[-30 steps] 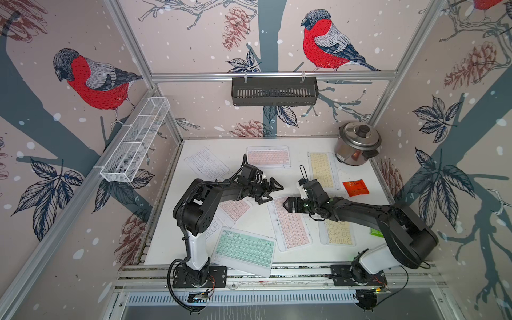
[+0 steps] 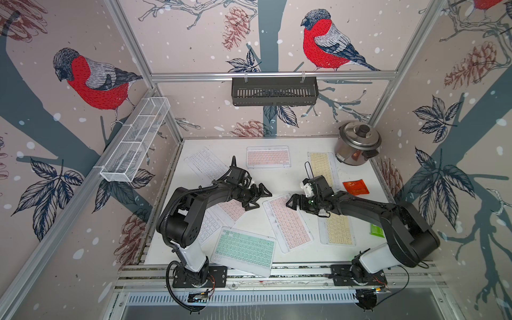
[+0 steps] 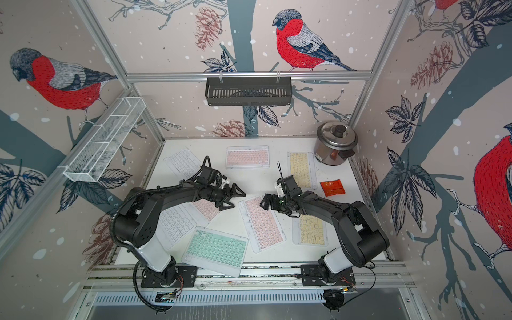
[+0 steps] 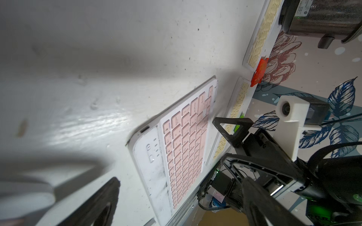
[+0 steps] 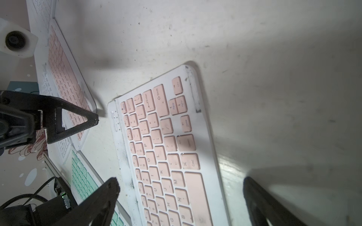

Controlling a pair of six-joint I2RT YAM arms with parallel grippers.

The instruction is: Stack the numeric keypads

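Several keyboard-like pads lie on the white table. A pink pad (image 2: pixel 290 223) slants at front centre, its far end close to my right gripper (image 2: pixel 297 202). That gripper is open, with nothing held; the same pad's keys (image 5: pixel 162 139) show below and between its fingers. My left gripper (image 2: pixel 261 198) is open and empty, left of the pad's far end, near its corner (image 4: pixel 141 141). A second pink pad (image 2: pixel 233 211) sits partly under the left arm, seemingly overlapping a white pad (image 2: pixel 207 228). A third pink pad (image 2: pixel 268 158) lies at the back.
Another white pad (image 2: pixel 205 161) lies back left, a teal one (image 2: pixel 245 248) at the front. Yellow pads (image 2: pixel 320 164) lie on the right, partly behind the right arm. A pot (image 2: pixel 358 144) and red packet (image 2: pixel 355 186) stand right. Bare table separates the back and centre pink pads.
The front-centre pink pad turned slightly, its far end shifting left. My left gripper moved toward the front and left. My right gripper shifted only a little.
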